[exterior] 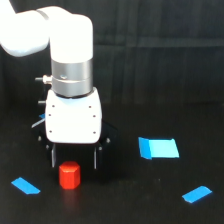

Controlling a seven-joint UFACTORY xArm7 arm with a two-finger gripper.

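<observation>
A small red block (pixel 69 176) stands on the dark table, left of centre and toward the front. My white gripper (pixel 75 158) points down just behind and above it in the camera view. Its two dark fingers are spread wide, one on each side of the block's upper part as seen from here. No contact between fingers and block shows, and their exact depth against it is hard to tell on the dark background.
A light blue square with a darker blue strip (pixel 158 148) lies right of centre. Blue tape pieces mark the front left (pixel 25 186) and front right (pixel 196 194). Bare dark table lies between them, with a black curtain behind.
</observation>
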